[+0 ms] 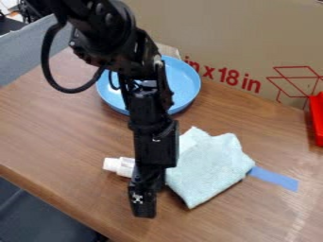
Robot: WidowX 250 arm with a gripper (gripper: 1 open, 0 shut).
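My black gripper [144, 189] hangs low over the wooden table, its fingertips close to the tabletop at the front, just in front of a white tube [119, 165] that lies partly hidden behind it. A pale, folded cloth [210, 165] lies just right of the gripper. Whether the fingers are open or shut is hard to see from this angle. A light blue plate lies behind the arm.
A red object [314, 118] sits at the right edge, before a cardboard box [252, 43]. A strip of blue tape [275, 179] is on the table right of the cloth. The table's left part [57, 123] is clear.
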